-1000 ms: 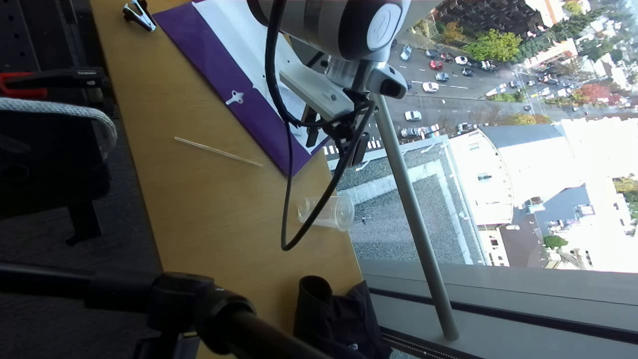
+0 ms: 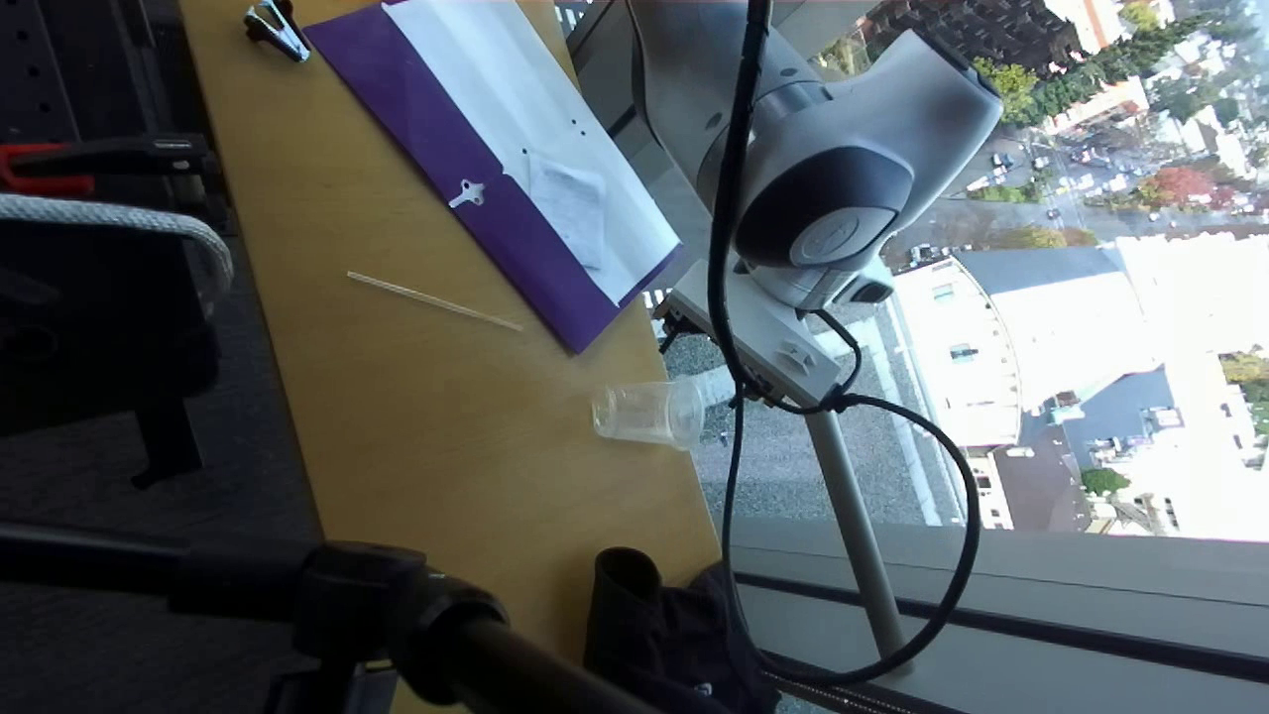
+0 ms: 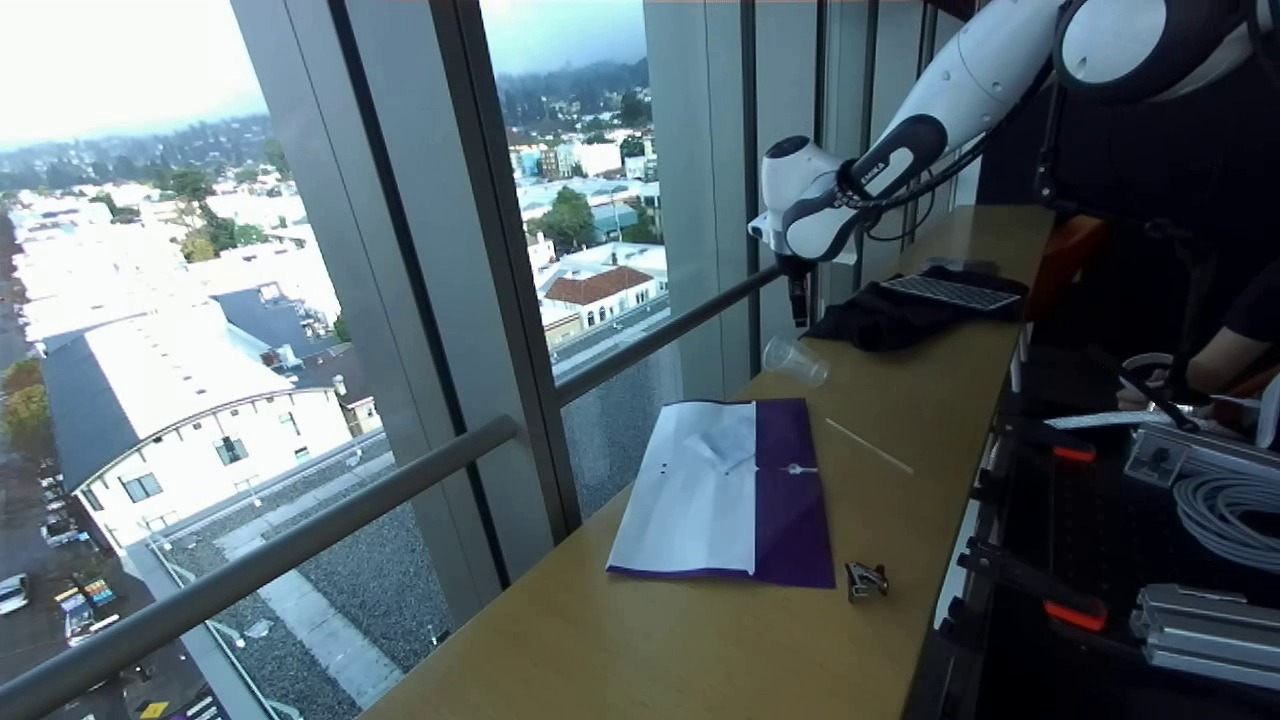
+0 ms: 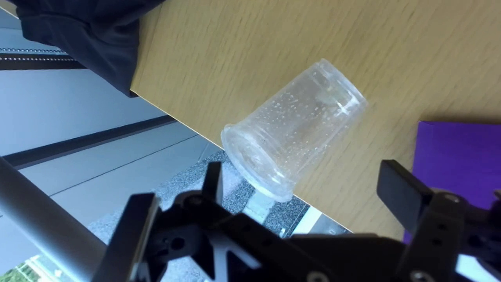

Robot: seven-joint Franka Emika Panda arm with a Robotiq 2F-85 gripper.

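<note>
A clear plastic cup (image 4: 300,127) lies on its side across the table's window-side edge in the wrist view, its wide rim sticking out past the edge. Exterior view 1 shows the same cup (image 2: 638,413) just below the arm's wrist. My gripper is open, its two black fingers wide apart with nothing between them; the cup appears beyond the gap, apart from both. In exterior view 2 the gripper (image 3: 798,300) points downward near the window rail, above the cup (image 3: 794,360).
A purple folder (image 3: 798,492) with white papers lies beside the cup. A thin straw (image 2: 434,301) rests on bare table, and a metal clip (image 3: 866,581) sits near the folder. Dark cloth (image 3: 912,310) lies on the cup's other side. A rail (image 3: 672,336) runs along the window.
In exterior view 1 the arm has moved right and down, away from the folder and toward the cup's rim end. The cup and the other table objects stay where they were.
</note>
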